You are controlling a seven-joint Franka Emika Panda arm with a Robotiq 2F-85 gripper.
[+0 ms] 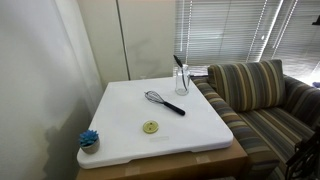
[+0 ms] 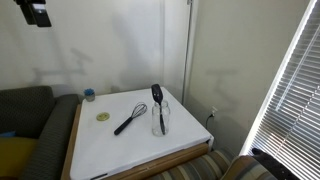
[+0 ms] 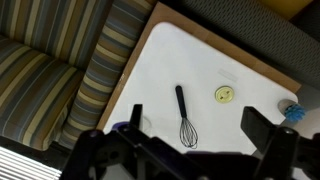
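Observation:
My gripper is open in the wrist view, its two dark fingers wide apart with nothing held between them. It hangs well above the white table. A whisk (image 3: 186, 118) with a black handle lies flat on the tabletop, seen through the gap. A clear jar (image 1: 182, 83) holding a dark utensil (image 2: 157, 95) upright stands by the table's far right corner in exterior view 1. In the wrist view the left finger partly hides the jar. A round yellow-green disc (image 3: 224, 94) lies apart from the whisk.
A small pot with a blue plant (image 1: 89, 140) stands at the table's front left corner in exterior view 1. A striped armchair (image 1: 248, 88) sits close to the right of the white tabletop (image 1: 185, 136). Much of the tabletop is bare.

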